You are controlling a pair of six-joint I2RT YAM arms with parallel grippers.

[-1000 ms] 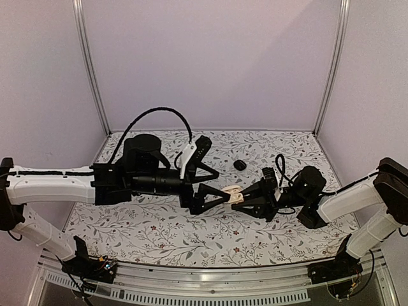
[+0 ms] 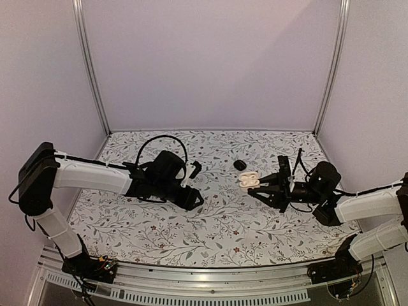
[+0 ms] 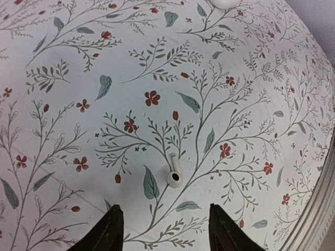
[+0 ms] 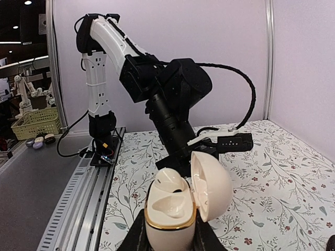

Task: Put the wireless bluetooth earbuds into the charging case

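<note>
The white charging case, lid raised, is in my right gripper, which is shut on it near the middle right of the top view. Its two wells show in the right wrist view; whether either holds an earbud I cannot tell. A white earbud lies on the flowered mat below my left gripper, whose fingers are parted with nothing between them. In the top view the left gripper points down, left of the case.
A small black object lies on the mat behind the grippers. The mat is otherwise largely clear, bounded by pale walls and a metal rail at the front.
My left arm has pulled back from the case and turned its gripper down toward the mat. My right gripper, still holding the case, has moved a little right and up in the top view.
</note>
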